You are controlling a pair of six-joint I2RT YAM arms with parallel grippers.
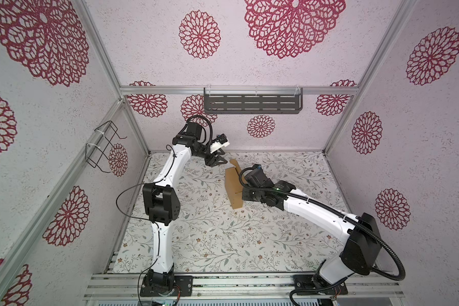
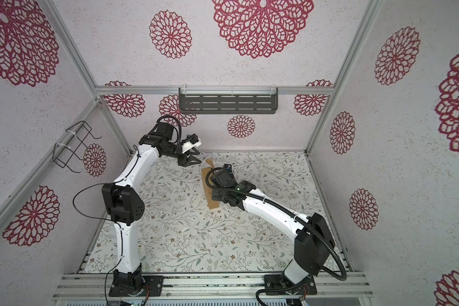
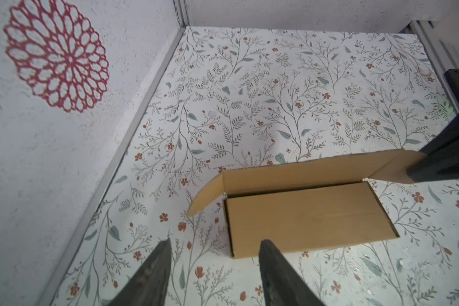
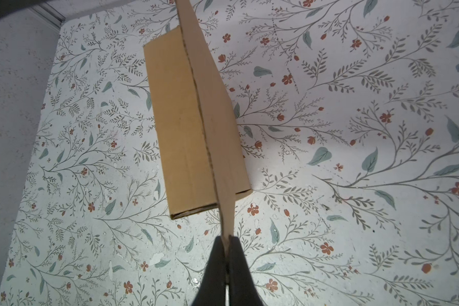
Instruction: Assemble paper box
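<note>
The brown paper box (image 1: 233, 189) stands on the patterned table near its middle, its lid panel (image 3: 295, 173) raised along one long edge. A small curved tab (image 3: 207, 195) sticks out at the lid's far end. My right gripper is shut on the lid's near end, the thin cardboard running in between its fingertips. Beyond the box's far left end, apart from it, my left gripper (image 1: 225, 159) is open. Nothing lies between its fingers. In both top views, the right gripper hides part of the box.
A grey slotted shelf (image 1: 253, 104) hangs on the back wall. On the left wall is a wire rack (image 1: 99, 145). The table (image 1: 204, 239) around the box is otherwise clear, with free room in front and on both sides.
</note>
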